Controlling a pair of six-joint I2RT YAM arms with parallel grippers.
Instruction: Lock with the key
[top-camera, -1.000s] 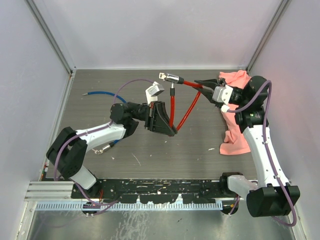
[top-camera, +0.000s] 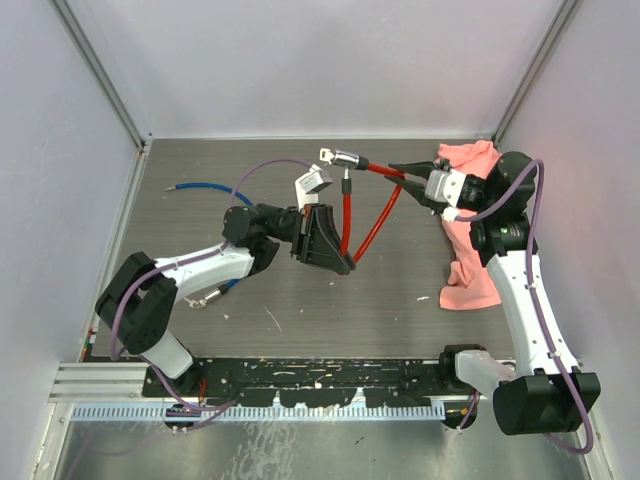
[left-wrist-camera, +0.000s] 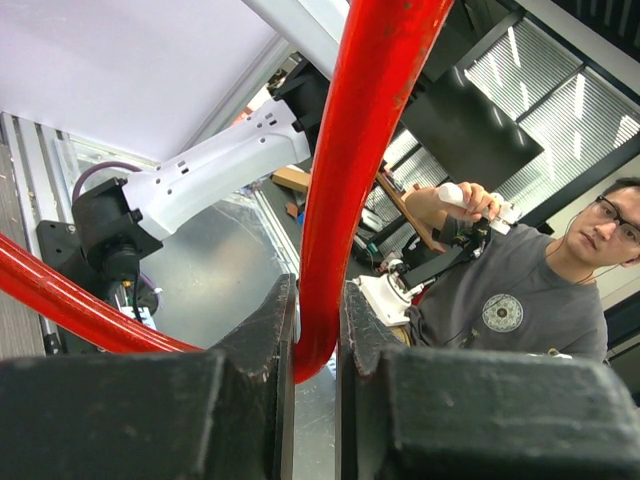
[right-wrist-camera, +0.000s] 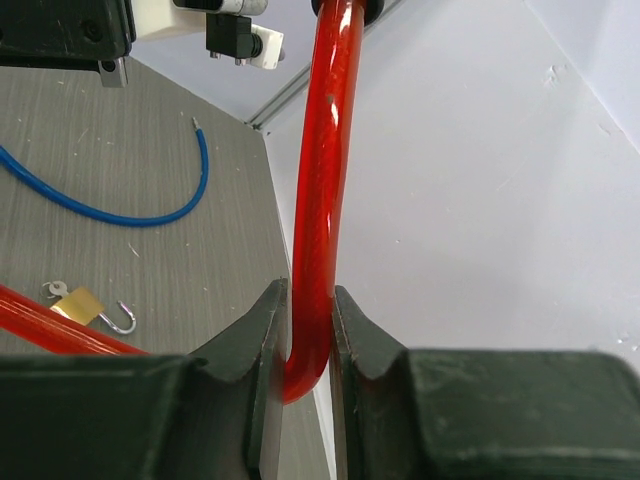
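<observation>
A red cable (top-camera: 383, 220) stretches in a bent loop between my two grippers, above the table. Its metal lock head (top-camera: 345, 158) shows in the top view with a small silver piece at its left end. My left gripper is shut on a bend of the red cable (left-wrist-camera: 350, 180). At my right gripper, another bend of the cable (right-wrist-camera: 325, 170) passes between the fingers; how firmly they press on it cannot be told. A brass padlock (right-wrist-camera: 77, 305) lies with its shackle open on the table in the right wrist view, a small key beside it.
A blue cable (top-camera: 207, 186) runs across the left of the table, partly behind the left arm, with a metal end (top-camera: 210, 297) near the front. A pink cloth (top-camera: 468, 270) lies at the right. The table's front middle is clear.
Both arms and the red cable stay almost in place, with only a tiny shift of the left arm to the right.
</observation>
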